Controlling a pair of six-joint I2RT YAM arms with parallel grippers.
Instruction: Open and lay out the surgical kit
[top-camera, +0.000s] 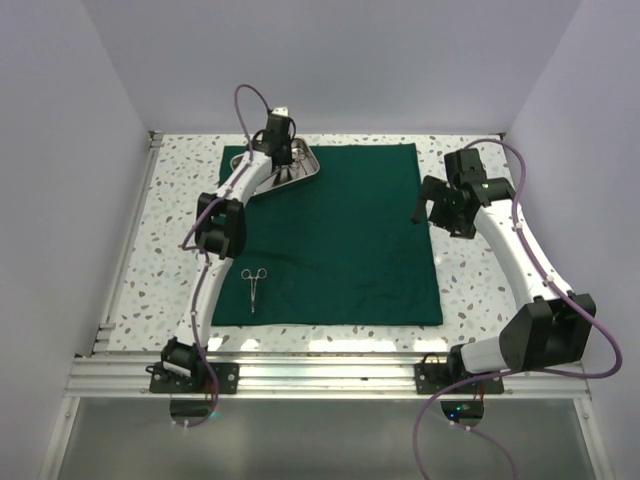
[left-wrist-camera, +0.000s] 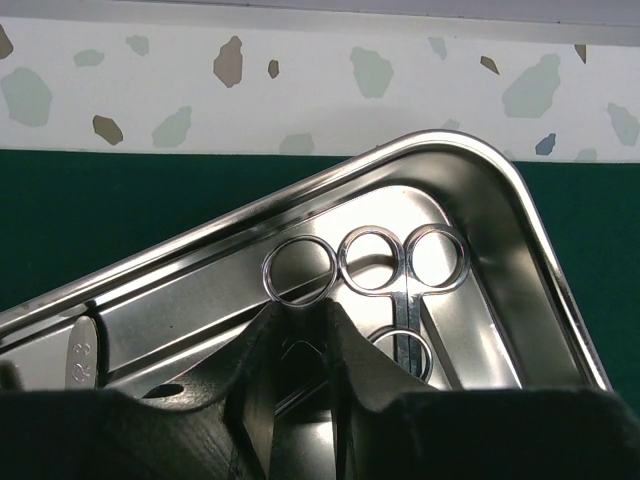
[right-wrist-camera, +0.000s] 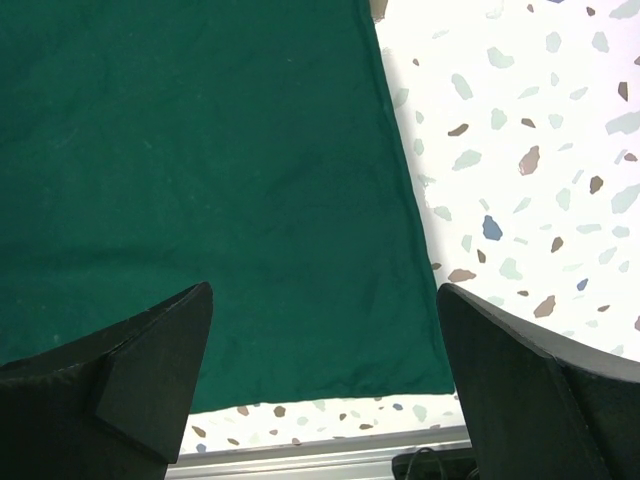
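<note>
The metal tray (top-camera: 314, 163) lies at the back left of the green cloth, with ringed instruments inside. My left gripper is down in it, its fingers a small way apart and open. Just ahead of the fingertips shows one finger ring (left-wrist-camera: 300, 240); its shank is hidden between and below the fingers. Close to the right are the paired rings of another instrument (left-wrist-camera: 408, 295) and a further ring. A flat handle (left-wrist-camera: 82, 355) lies at the tray's left. One scissor-like instrument (top-camera: 254, 288) rests on the cloth's front left. My right gripper hangs wide open and empty.
The green cloth (top-camera: 340, 250) is bare across its middle and right. Speckled table (top-camera: 470, 260) borders it. The tray's raised rim (left-wrist-camera: 545, 240) stands near the left fingers on the right and far sides.
</note>
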